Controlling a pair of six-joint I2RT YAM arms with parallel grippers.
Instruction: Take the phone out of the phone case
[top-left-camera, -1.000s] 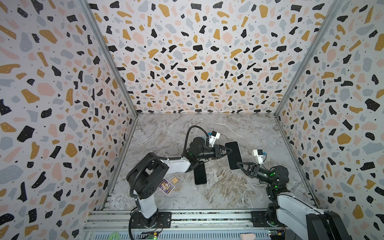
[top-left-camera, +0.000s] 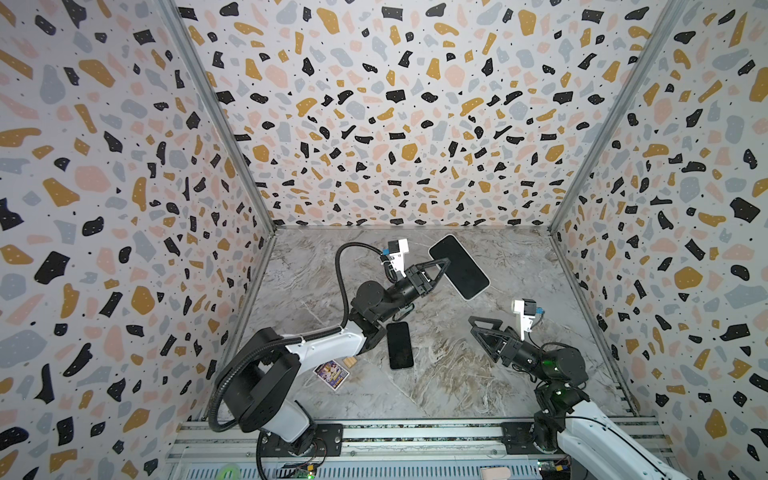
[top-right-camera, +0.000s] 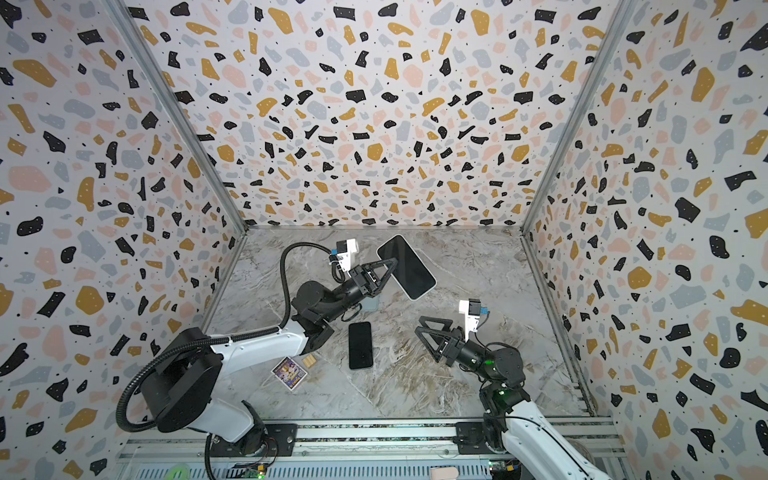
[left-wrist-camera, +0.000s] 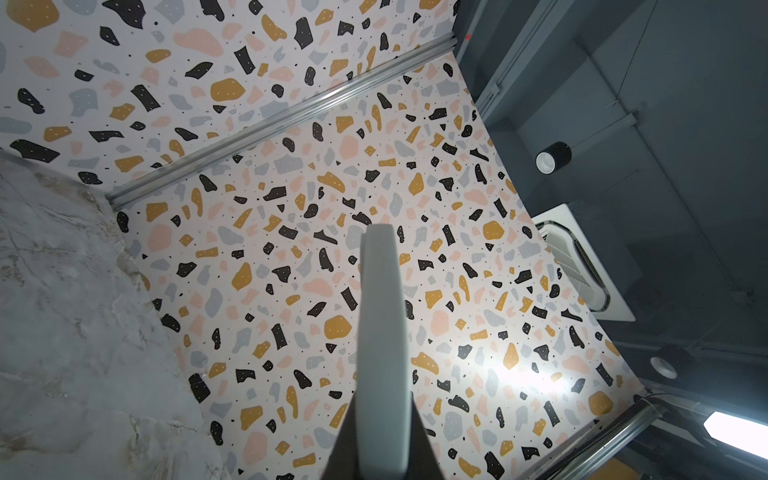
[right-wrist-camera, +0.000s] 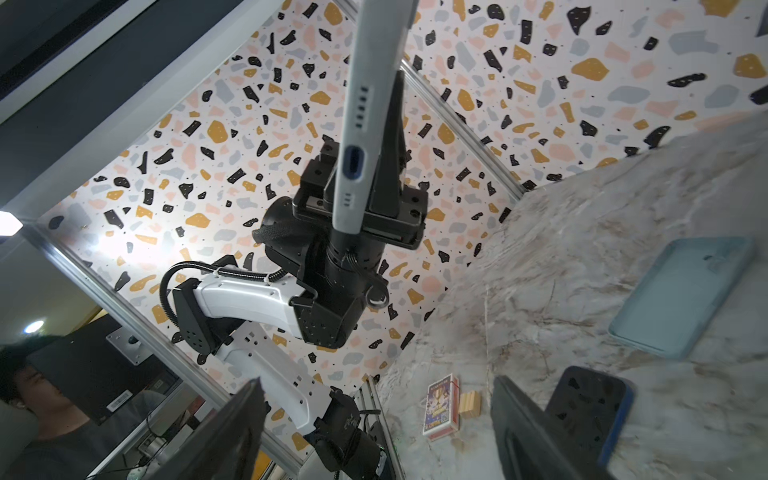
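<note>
A black tablet-like phone (top-left-camera: 462, 270) with a pale edge hangs in the air at a tilt, my left gripper (top-left-camera: 440, 264) shut on it; in the left wrist view its light edge (left-wrist-camera: 382, 352) runs up the middle. My right gripper (top-right-camera: 425, 329) stands open and empty below and to the right, apart from it. A pale translucent blue case (right-wrist-camera: 680, 292) lies on the table in the right wrist view, largely hidden behind the left arm in the top views. A smaller black phone (top-left-camera: 400, 348) lies flat near the front middle.
A colourful card box (top-left-camera: 331, 373) and a small wooden piece (top-left-camera: 349, 361) lie at the front left of the marble table. The back and right of the table are clear, within patterned walls.
My left gripper has lifted the held phone up and back, tilting it further. My right gripper, a second ago at the phone's lower end, now stands apart from it.
</note>
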